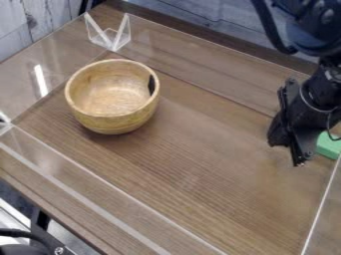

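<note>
My gripper reaches down at the right edge of the wooden table, its dark body partly covering a green object behind it. The fingers look shut; whether anything is between them is hard to see. A wooden bowl sits at the left of the table.
A clear plastic stand sits at the back left. The middle and front of the table are clear. Dark cables lie at the lower left corner, and a pale wall runs along the back left.
</note>
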